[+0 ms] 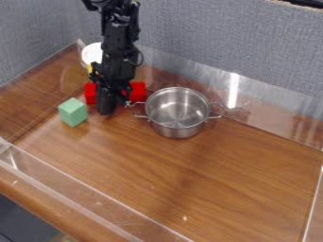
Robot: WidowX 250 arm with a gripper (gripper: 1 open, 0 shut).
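Observation:
My black gripper [109, 98] reaches down from the top of the view onto a red block [136, 93] at the back left of the wooden table, covering its middle. The fingertips are dark and small, and whether anything is between them cannot be seen. A mint green cube [72, 112] sits just left and in front of the gripper. A steel pot [178, 118] with two handles stands to the right, its left handle close to the gripper.
A white object [91, 51] and something yellow are behind the arm, partly hidden. Grey walls border the back. The front and right of the wooden table [202, 184] are clear.

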